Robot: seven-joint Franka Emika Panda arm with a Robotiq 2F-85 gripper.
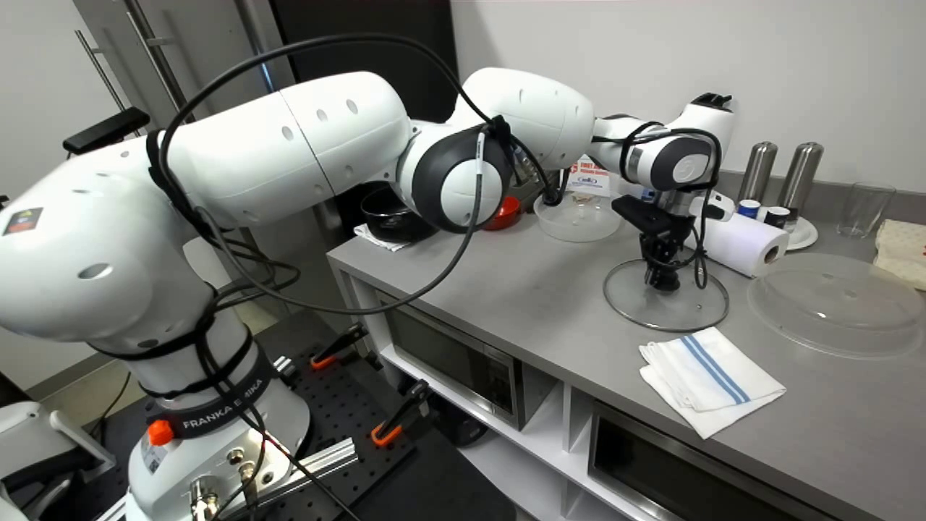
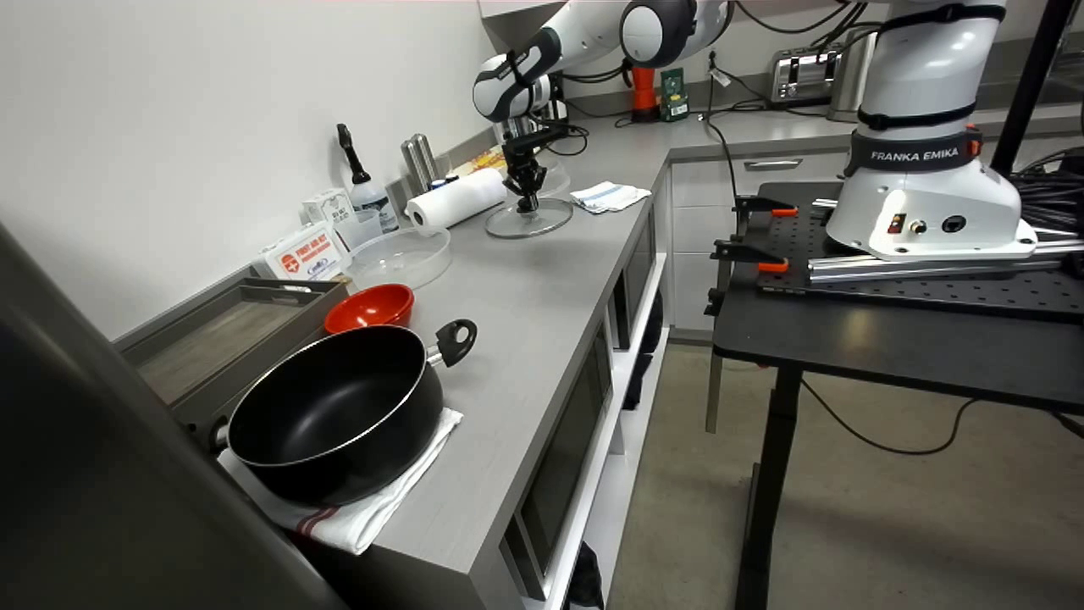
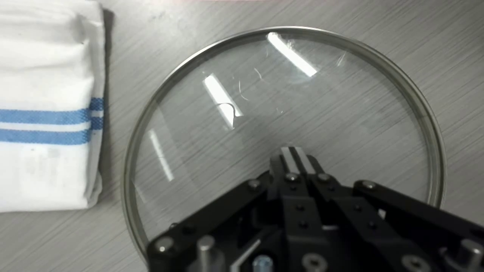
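A round glass lid (image 3: 345, 104) with a metal rim lies flat on the grey counter, seen from above in the wrist view. My gripper is over the lid, its fingers pressed together with nothing between them. Most of the lid's dark knob is hidden beneath the fingers; it is outside their grip. In exterior view 1 the gripper (image 1: 664, 285) points straight down at the middle of the lid (image 1: 631, 299). Exterior view 2 shows the same lid (image 2: 505, 225) flat under the gripper.
A folded white towel with blue stripes (image 1: 716, 379) lies close to the lid. Beside it are a paper towel roll (image 1: 739, 244) and a clear plastic cover (image 1: 833, 304). A black pot (image 2: 335, 407) stands at the counter's far end, with bare counter (image 2: 518, 305) between.
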